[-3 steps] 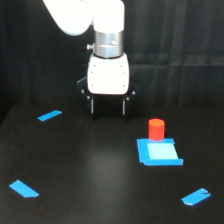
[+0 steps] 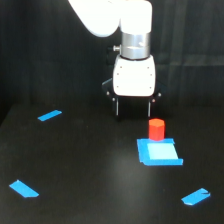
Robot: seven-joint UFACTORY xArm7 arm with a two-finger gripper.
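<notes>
A red block stands upright on the black table at the far edge of a square marked in blue tape. Whether its base rests on the tape or just behind it I cannot tell. My gripper hangs above and to the left of the block in the picture, its two thin fingers spread wide. Between them there is only dark background. The gripper and the block appear apart.
Inside the tape square lies a white patch. Blue tape strips lie at the far left, near left and near right. The table's middle and left are otherwise clear.
My gripper has shifted to the right, closer to the red block, and sits about level with where it was. Its fingers are still apart. The block and the tape have not moved.
</notes>
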